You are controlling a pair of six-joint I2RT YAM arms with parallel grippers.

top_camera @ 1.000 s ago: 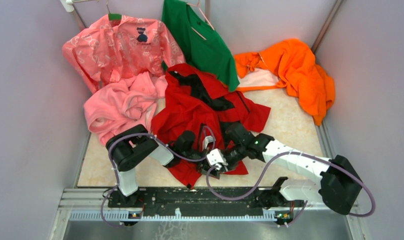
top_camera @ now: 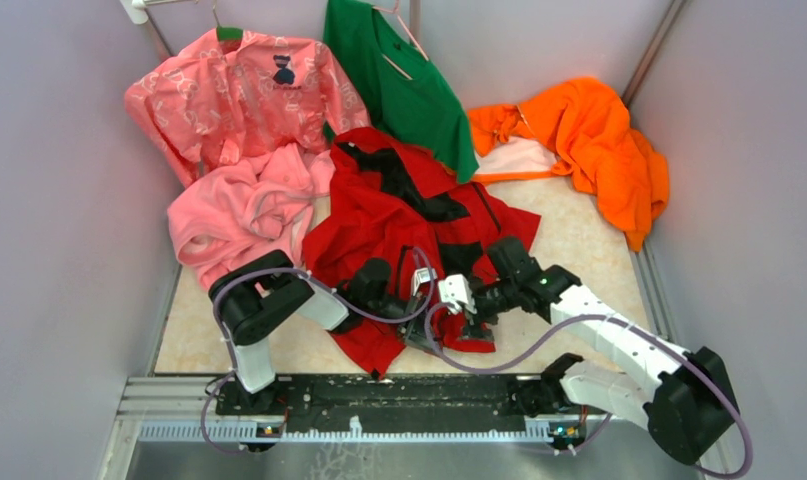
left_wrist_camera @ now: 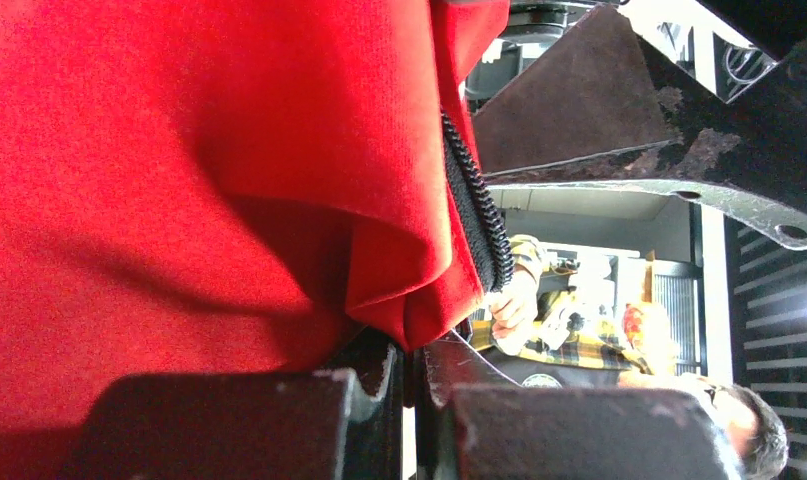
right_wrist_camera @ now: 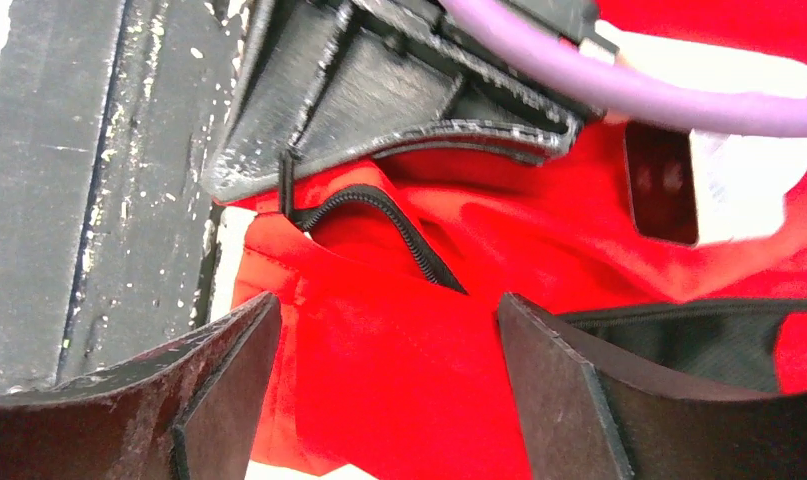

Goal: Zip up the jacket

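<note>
The red jacket lies spread in the middle of the table, dark lining showing. My left gripper is shut at its front edge, with red fabric and a zipper strip just above the fingertips; whether fabric is pinched between them cannot be told for sure. My right gripper stands open over the jacket's front lower part, right of my left gripper, with red cloth below its fingers. In the right wrist view a black zipper runs near the left gripper's housing.
Pink garments lie at the left and back left, a green shirt at the back, an orange hoodie at the right. The table's front edge and black rail are close to both grippers. Bare table shows at the right.
My right gripper moved away from the left gripper, rightward and slightly back. The left arm has barely moved.
</note>
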